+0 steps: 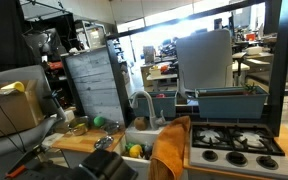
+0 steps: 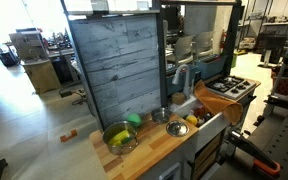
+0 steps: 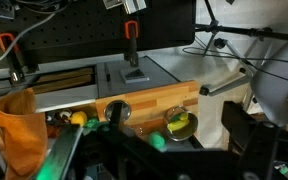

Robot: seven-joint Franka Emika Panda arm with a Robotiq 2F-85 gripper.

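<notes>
In the wrist view my gripper stands open, its two dark fingers wide apart with nothing between them. Beyond them, on the wooden counter, is a metal pot [image 3: 191,131] with something yellow [image 3: 177,124] in it. A green item [image 3: 156,141] lies beside the pot, and a round metal bowl or lid [image 3: 117,106] is near the sink. The second exterior view shows the pot [image 2: 119,138], the green item [image 2: 134,119] and a shiny round lid or bowl [image 2: 177,128] too. An orange towel [image 1: 171,150] hangs over the counter front by the sink.
Several colourful items [image 1: 135,151] lie in the sink below the faucet [image 1: 142,98]. Right of the towel is a gas stove [image 1: 236,138]. A grey plank wall [image 2: 122,68] closes the back of the counter. Bare wood [image 2: 149,153] shows in front of the pot.
</notes>
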